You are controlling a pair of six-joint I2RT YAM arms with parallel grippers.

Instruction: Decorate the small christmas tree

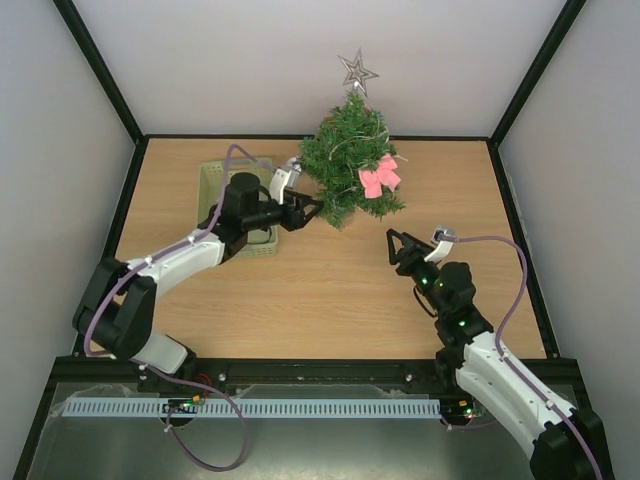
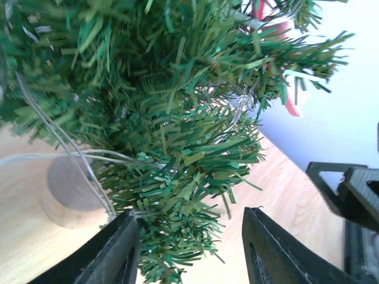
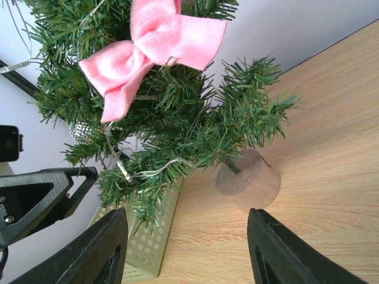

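A small green tree (image 1: 345, 150) with a silver star (image 1: 357, 72) on top and a pink bow (image 1: 380, 177) stands at the back. My left gripper (image 1: 314, 206) is at its left lower branches; in the left wrist view branches hang between the open fingers. A silver ball shows partly behind the branches in the right wrist view (image 3: 80, 131). My right gripper (image 1: 395, 240) stands open below and right of the tree, facing its cylindrical base (image 3: 247, 183), with nothing between its fingers.
A pale green basket (image 1: 210, 180) sits at the back left, partly under my left arm. The table's front middle (image 1: 300, 310) and right side are clear.
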